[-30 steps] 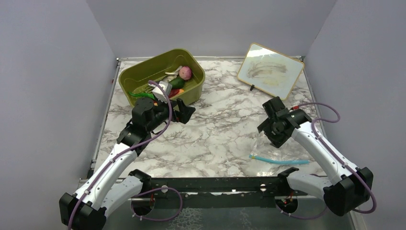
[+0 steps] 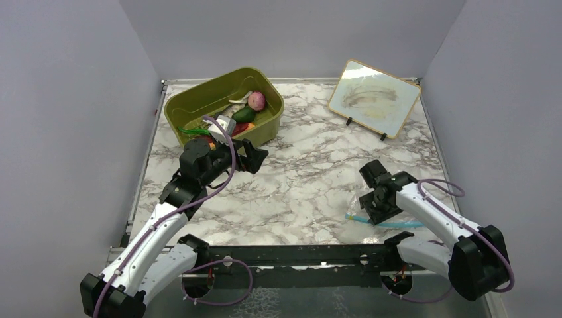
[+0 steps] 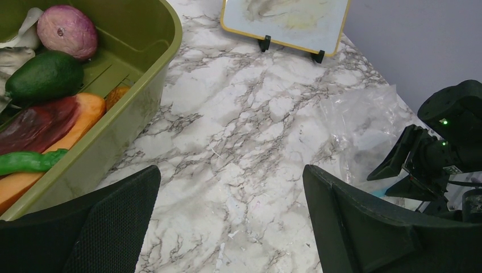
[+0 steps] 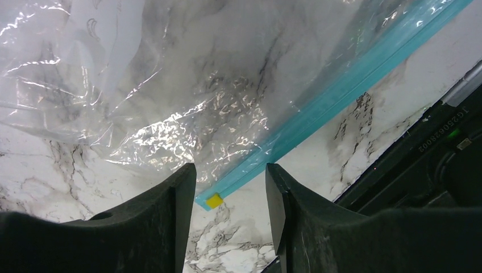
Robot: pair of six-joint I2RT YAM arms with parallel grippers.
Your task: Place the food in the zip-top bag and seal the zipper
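The clear zip top bag (image 4: 216,68) lies flat and empty at the front right of the table, its blue zipper strip (image 4: 335,105) running along the near edge with a yellow slider (image 4: 214,201) at one end. My right gripper is just over that slider end, fingers apart with nothing gripped. The food sits in an olive tub at the back left: onion (image 3: 66,32), avocado (image 3: 44,78), red meat (image 3: 34,125), green pepper (image 3: 28,161) and other pieces. My left gripper (image 2: 252,156) hangs open by the tub's front corner, empty.
A whiteboard (image 2: 373,99) on black stands leans at the back right. The middle of the marble table (image 2: 305,165) is clear. Grey walls border the back and sides; a black rail (image 2: 298,255) runs along the front edge.
My right gripper has moved down and toward the table's front, over the zipper end. My left arm has shifted slightly left and is still since.
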